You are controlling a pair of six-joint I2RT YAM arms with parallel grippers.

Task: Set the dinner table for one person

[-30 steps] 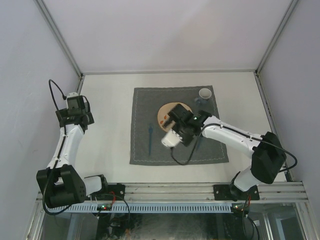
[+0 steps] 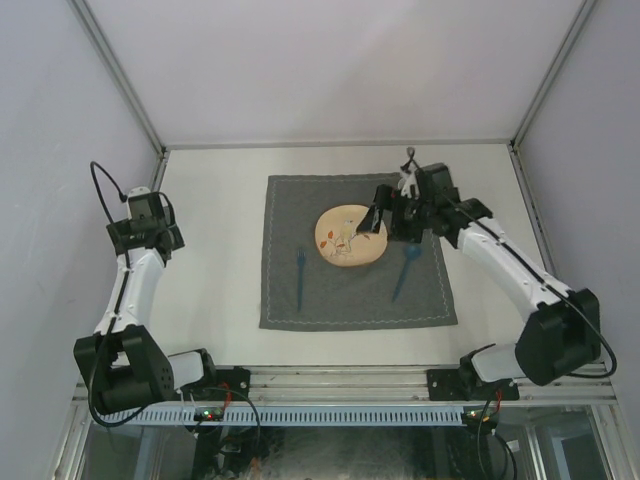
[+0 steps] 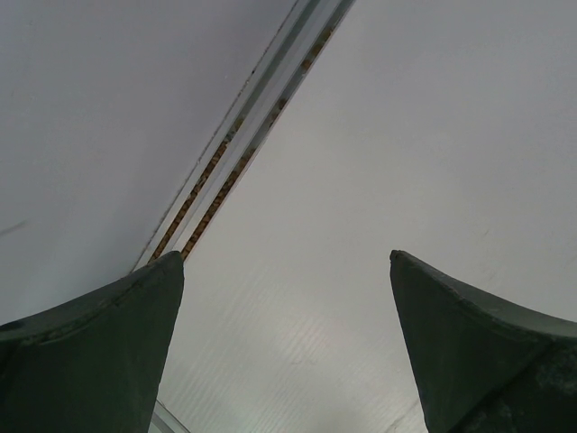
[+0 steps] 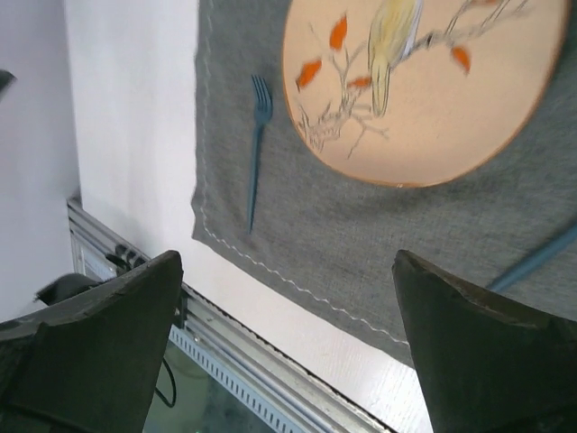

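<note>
A grey placemat (image 2: 285, 225) lies on the table. On it is a round tan plate (image 2: 335, 248) with a bird-and-branch print, also large in the right wrist view. A blue fork (image 2: 300, 280) lies left of the plate and a blue spoon (image 2: 405, 268) lies to its right; part of the spoon's handle (image 4: 534, 259) shows in the right wrist view. Above the plate's right side hangs my right gripper (image 2: 388, 222), open and empty. My left gripper (image 2: 146, 238) stands open over bare table at the far left, nothing between its fingers. The white cup is not clearly visible beneath the right arm.
Bare white table (image 2: 215, 250) stretches between the left arm and the mat. Walls enclose the back and both sides. A metal rail (image 2: 330, 380) runs along the front edge.
My right gripper has swung from the plate's lower right up to its upper right. The arm now covers the mat's back right corner, where a white cup showed earlier. The left arm is practically still.
</note>
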